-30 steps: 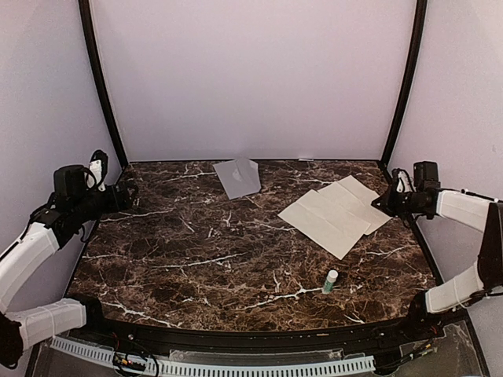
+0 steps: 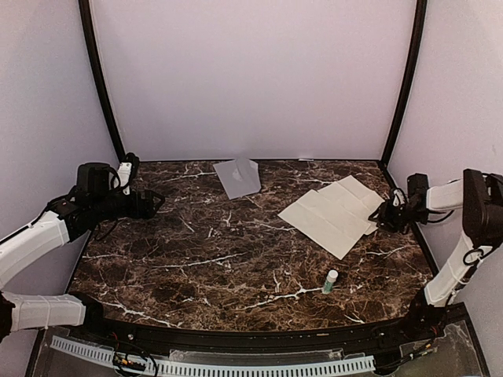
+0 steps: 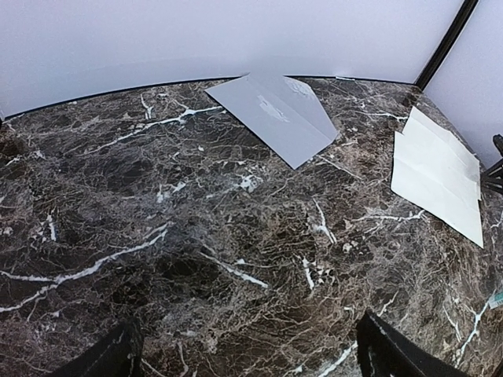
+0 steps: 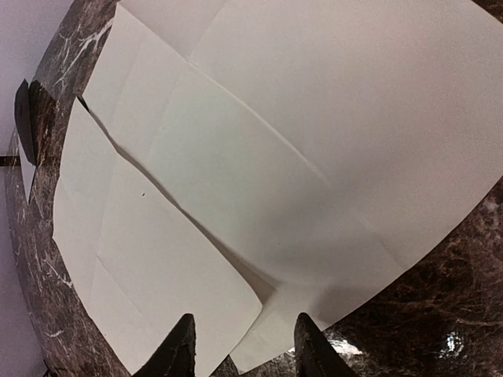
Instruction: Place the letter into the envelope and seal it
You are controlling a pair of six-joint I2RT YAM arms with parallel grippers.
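A grey envelope (image 2: 236, 179) with its flap raised lies at the back of the table, left of centre; the left wrist view also shows this envelope (image 3: 275, 118). The cream letter (image 2: 330, 216) lies creased and flat at the right, a raised fold crossing the paper (image 4: 165, 251) in the right wrist view. Over the table's left side hangs my left gripper (image 2: 155, 204), open and empty, far from both papers. My right gripper (image 2: 379, 218) is at the letter's right edge, its fingers (image 4: 177, 349) apart above the paper's corner. Whether they touch the paper cannot be told.
A small glue stick (image 2: 330, 281) with a white cap and green label stands near the front right. The middle and left of the dark marble table (image 2: 196, 243) are otherwise clear. Pale walls close in the back and sides.
My left gripper has moved right, inward over the table. The right gripper has come down and slightly forward at the letter's right edge. Papers and glue stick look unmoved.
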